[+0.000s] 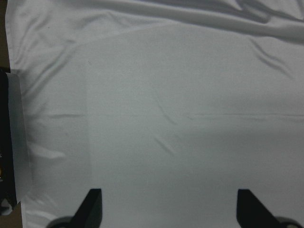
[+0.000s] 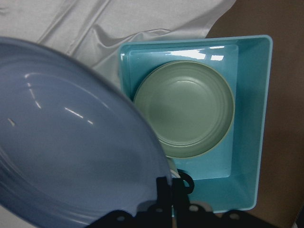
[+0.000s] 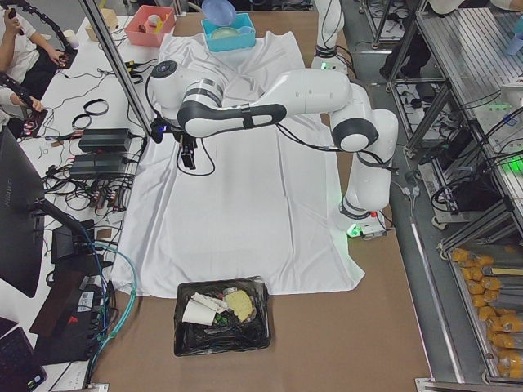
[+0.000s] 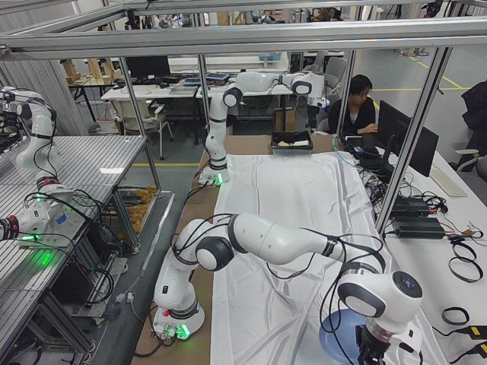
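A blue plate [image 3: 219, 11] [image 4: 342, 334] [image 2: 76, 128] is held tilted by its rim in my right gripper, shut on it, beside a light-blue bin [image 3: 249, 37] [image 2: 247, 180]. Inside the bin lies a green plate [image 2: 183, 109], with a partly hidden dish and a black item under the blue plate's edge. My left gripper hangs open over the white cloth [image 1: 166, 95], nothing between its fingers.
A black-lined bin [image 3: 184, 339] holding cups and a yellow item stands beyond the cloth's near end in the left camera view. A red bin [image 3: 147, 33] sits on the side table. The cloth's middle is clear.
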